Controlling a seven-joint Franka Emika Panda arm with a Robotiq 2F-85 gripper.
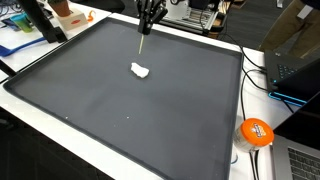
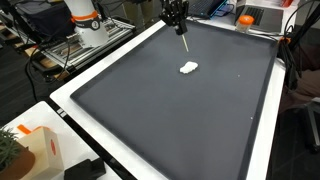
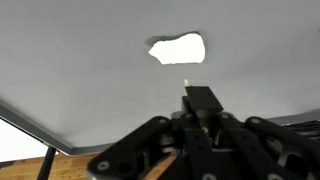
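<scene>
A small white lump, irregular in outline, lies on the dark grey board. It is also near the upper middle of exterior view 2 and bright in the wrist view. My gripper is shut on a thin pale stick that points down toward the board. In the wrist view the stick's light tip shows just below the white lump, with a gap between them. The tip appears to hang above the board, clear of the lump.
The board is otherwise bare, with wide free room around the lump. An orange-lidded jar stands off its right side, close to laptops. Pots and clutter sit past the far left corner.
</scene>
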